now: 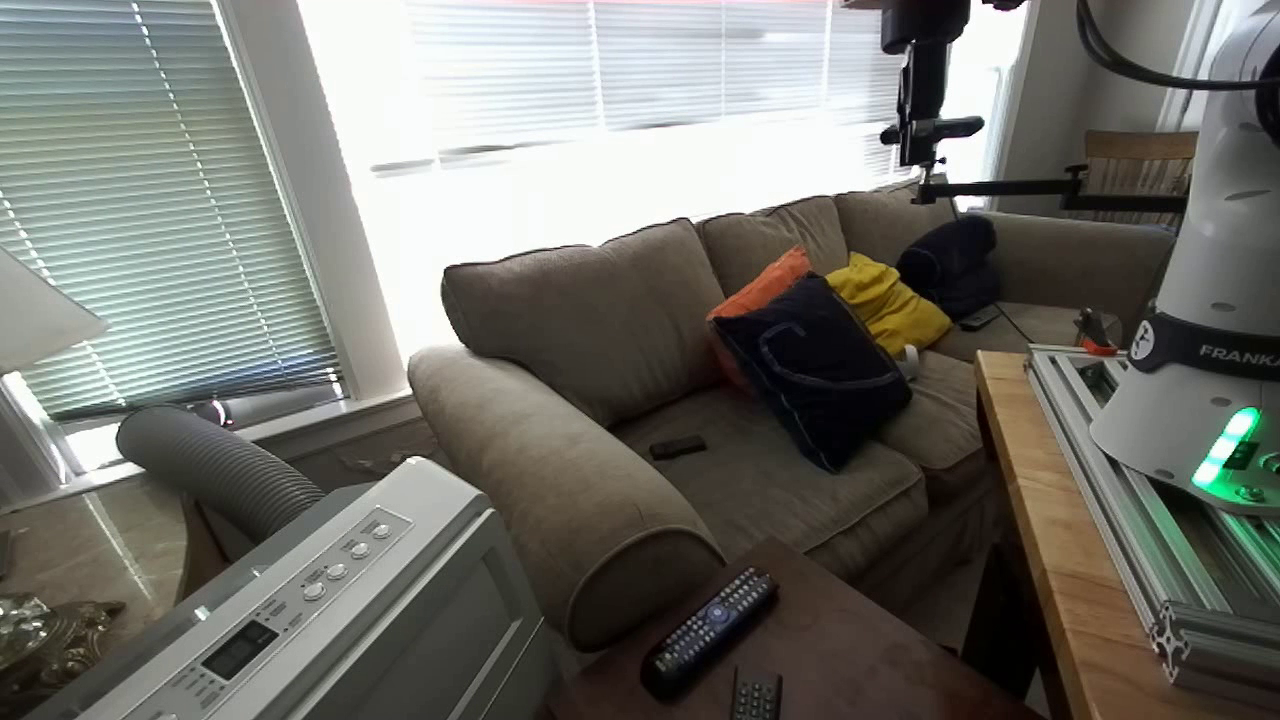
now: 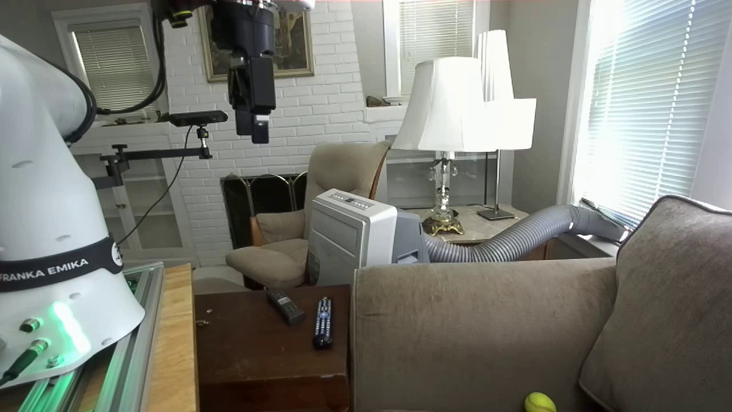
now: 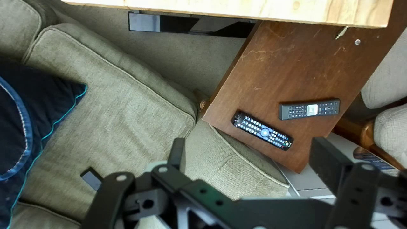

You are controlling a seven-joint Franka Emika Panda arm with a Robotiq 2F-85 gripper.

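Observation:
My gripper hangs high above the sofa and side table, its two dark fingers wide apart in the wrist view and nothing visible between them. In exterior view 2 the gripper [image 2: 252, 134] points downward, well clear of every surface. A black remote with a bright round button pad [image 3: 264, 132] lies on the brown side table [image 3: 263, 78]. Beside it rests a second, dark grey remote [image 3: 295, 111]. On the sofa seat is a small dark device [image 3: 90, 177], also seen as a dark bar [image 1: 678, 448] in exterior view 1.
A yellow-green ball [image 2: 540, 402] sits by the sofa's arm [image 2: 480, 302]. Dark, orange [image 1: 764, 286] and yellow [image 1: 888, 300] cushions lean on the sofa. A white portable air conditioner [image 1: 360, 588] stands beside the table. The wooden bench edge [image 3: 236, 9] borders the near side.

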